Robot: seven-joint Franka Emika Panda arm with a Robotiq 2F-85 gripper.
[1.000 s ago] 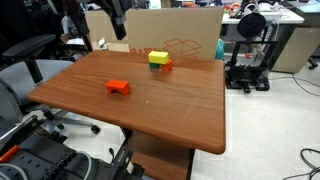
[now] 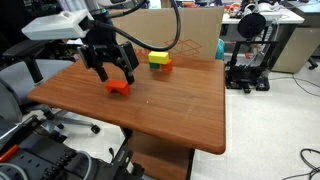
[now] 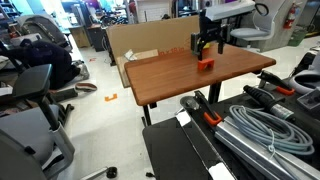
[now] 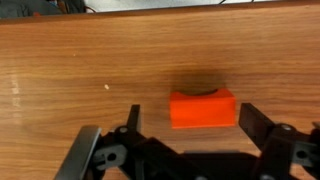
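Observation:
A red-orange block (image 2: 118, 87) lies on the wooden table, apart from the other blocks. Just above it hangs my gripper (image 2: 116, 77), pointing down and open, its fingers parted with nothing held. From the wrist, the block (image 4: 203, 109) shows between the two spread fingers, nearer the right one, and bare wood separates it from both. The second exterior view also has the red block (image 3: 205, 64) on the table under the arm.
Farther back on the table, a yellow block (image 2: 158, 57) sits on top of green and red ones. Bare tabletop (image 2: 185, 100) spreads to the right. A cardboard panel (image 2: 190, 32) stands along the back edge.
Over the last second my gripper has come down from well above the table to just over the red block, staying open. The blocks have not moved.

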